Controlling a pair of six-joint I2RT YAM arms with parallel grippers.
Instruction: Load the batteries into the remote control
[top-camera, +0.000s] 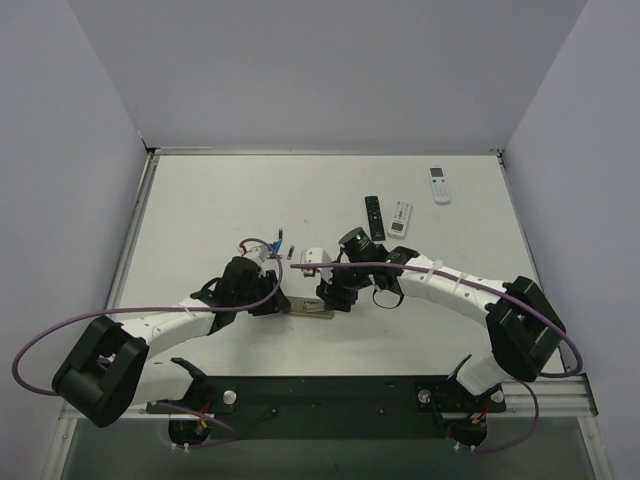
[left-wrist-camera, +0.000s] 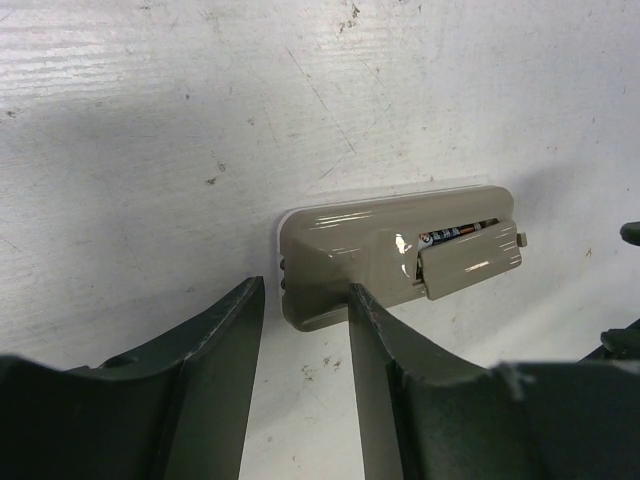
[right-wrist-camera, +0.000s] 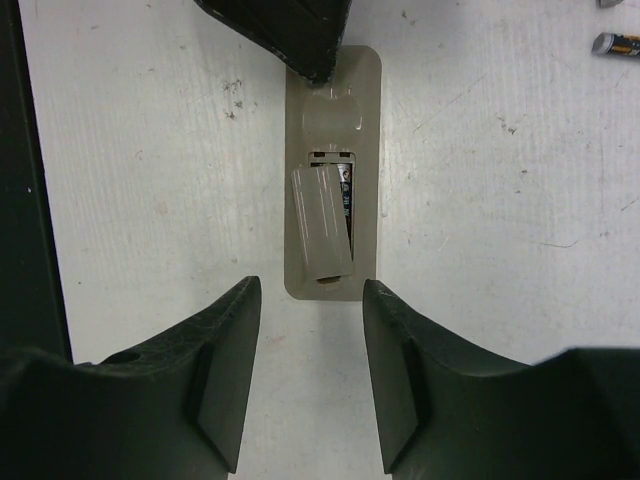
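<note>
The beige remote (left-wrist-camera: 350, 260) lies back up on the white table; a battery (left-wrist-camera: 450, 233) shows in its compartment, and the cover (right-wrist-camera: 322, 220) rests askew over it. My left gripper is part open at the remote's end; whether it touches the remote is unclear. My right gripper is open above the other end, with nothing between its fingers. A loose battery (right-wrist-camera: 615, 44) lies off to the side.
A black remote (top-camera: 373, 217) and two white remotes (top-camera: 400, 219) (top-camera: 439, 185) lie toward the back right. The table's back is otherwise mostly clear; its dark front edge (top-camera: 320, 390) runs below.
</note>
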